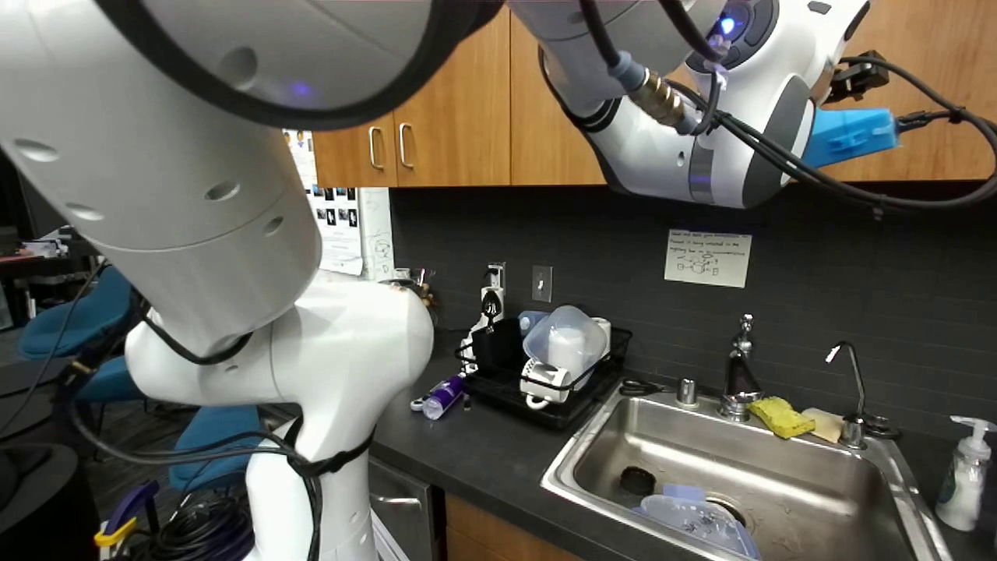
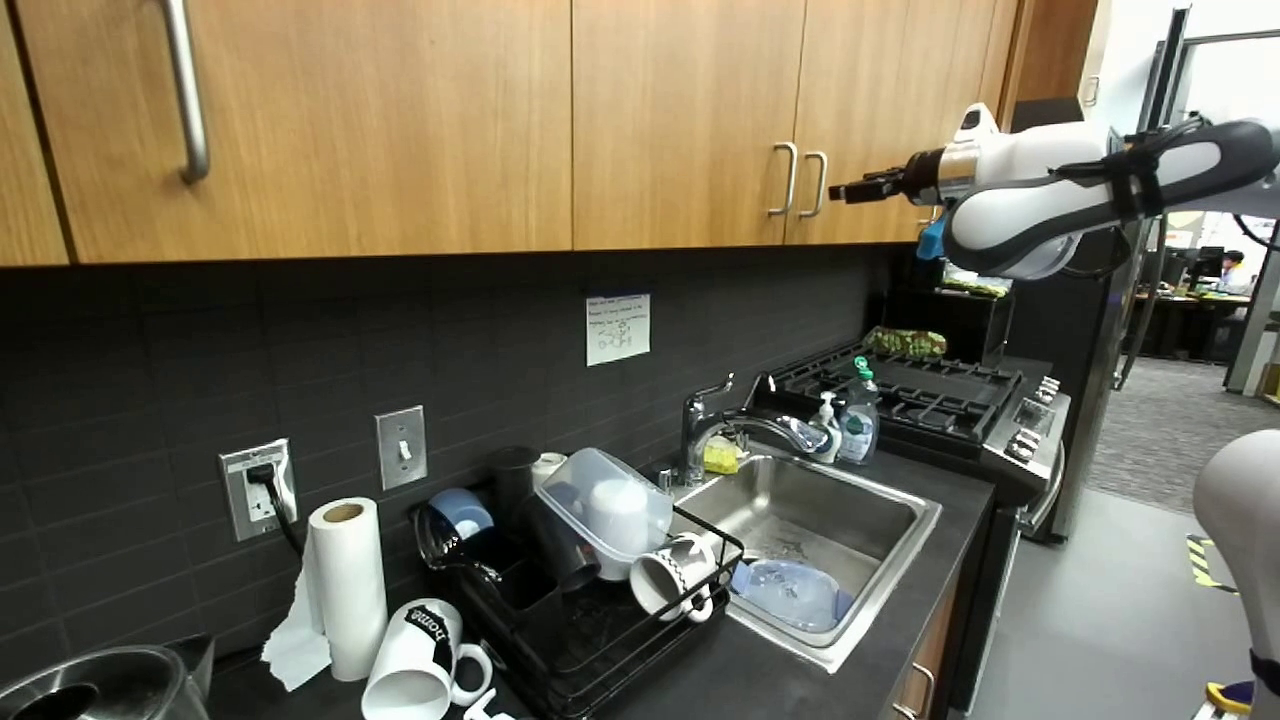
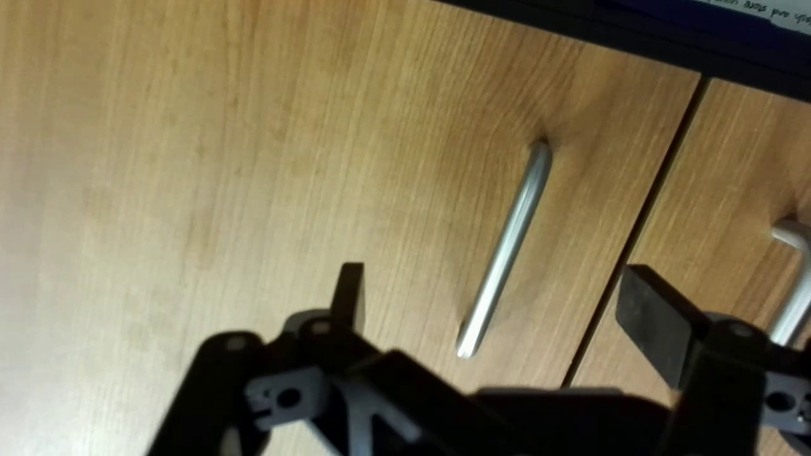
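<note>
In the wrist view a silver bar handle (image 3: 505,251) on a wooden cabinet door (image 3: 228,190) lies between the spread fingers of my gripper, which is open and holds nothing. The fingers appear short of the handle, though the exact distance is hard to judge. A second handle (image 3: 794,292), on the neighbouring door, shows partly behind the right finger. From the side, in exterior view 2, my gripper (image 2: 837,192) points at the pair of handles (image 2: 789,178) near the lower edge of the shut cupboard doors. Exterior view 1 leaves the fingertips out of sight.
Below the cupboards are the sink (image 2: 882,588), a tall faucet (image 2: 696,432), and a dish rack (image 2: 576,690) loaded with mugs and a clear tub. A stove (image 2: 948,396) stands beyond the sink. Open air surrounds the gripper in front of the doors.
</note>
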